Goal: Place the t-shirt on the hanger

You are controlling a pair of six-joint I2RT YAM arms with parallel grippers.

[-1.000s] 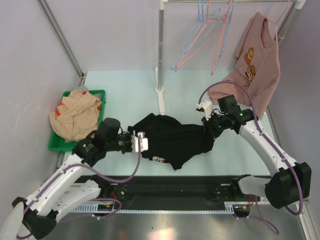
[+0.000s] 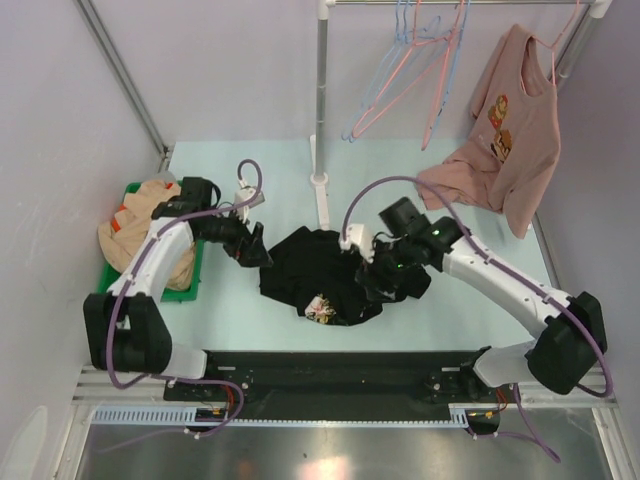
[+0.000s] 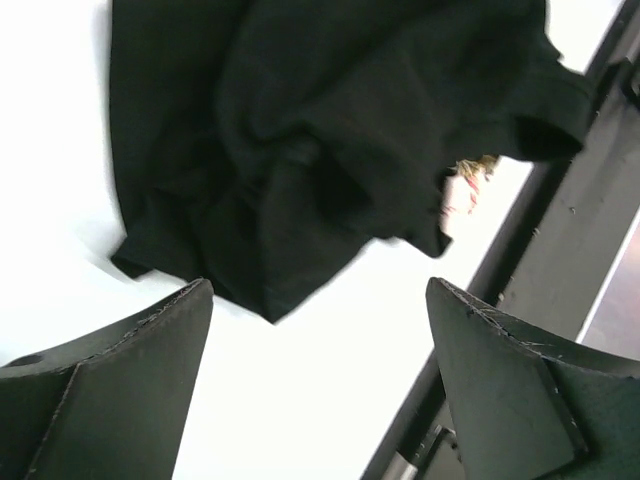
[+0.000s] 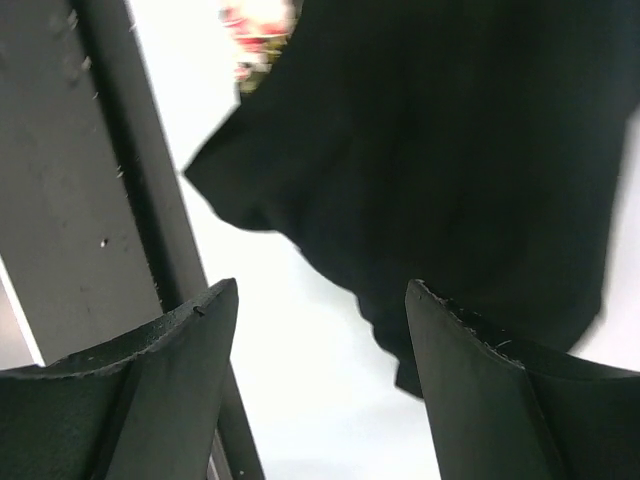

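A black T-shirt (image 2: 315, 270) with a floral print lies crumpled on the white table near its front edge. In the top view my left gripper (image 2: 250, 250) is just left of the shirt, and its wrist view (image 3: 318, 330) shows it open above the cloth, nothing between its fingers. My right gripper (image 2: 370, 275), blurred in the top view, hangs over the shirt's right part; in the right wrist view (image 4: 322, 330) it is open with cloth below. Several pink and blue hangers (image 2: 410, 80) hang on the rail.
A green basket (image 2: 190, 285) with beige clothing stands at the left. A pink T-shirt (image 2: 510, 120) hangs on a hanger at the back right, draping onto the table. The rack's post (image 2: 321, 100) rises behind the shirt.
My left arm moved back and up to the left from the front. My right gripper moved leftward and nearer the front over the shirt. The shirt's front part has shifted, showing more print.
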